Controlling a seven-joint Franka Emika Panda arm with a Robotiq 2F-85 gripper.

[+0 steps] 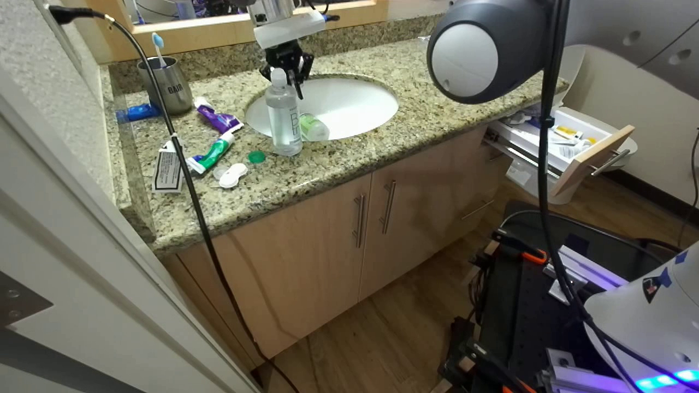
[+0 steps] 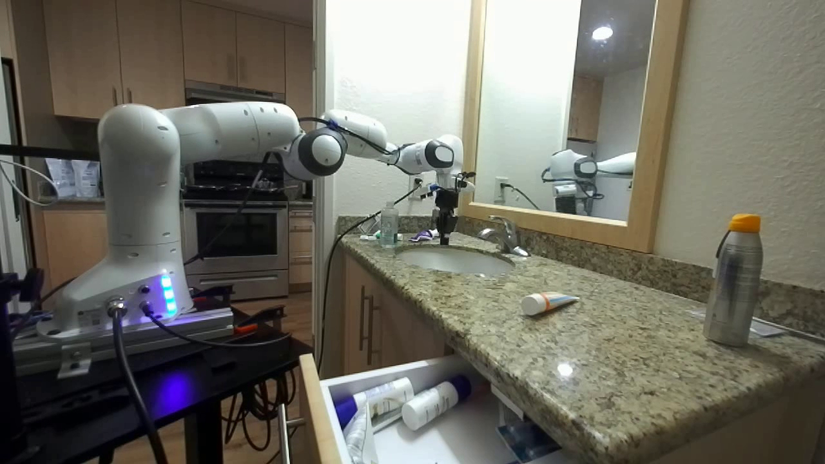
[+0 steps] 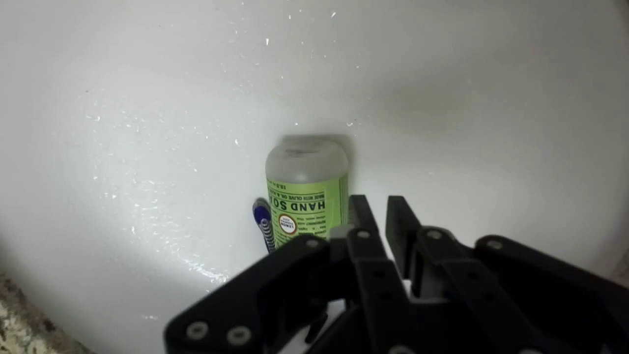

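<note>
A hand soap bottle with a green label lies in the white sink; in exterior view 1 the soap bottle shows partly behind the clear bottle. My gripper hangs above the sink, its fingers part open with a narrow gap and nothing between them. The fingers cover the soap bottle's lower end in the wrist view. From the side, the gripper points down near the sink's far end. A dark blue, thin-handled item lies beside the soap bottle, partly hidden.
A tall clear bottle stands at the sink's front left rim, close to the gripper. Toothpaste tubes and a metal cup are on the left counter. The faucet rises behind the sink. An open drawer juts out.
</note>
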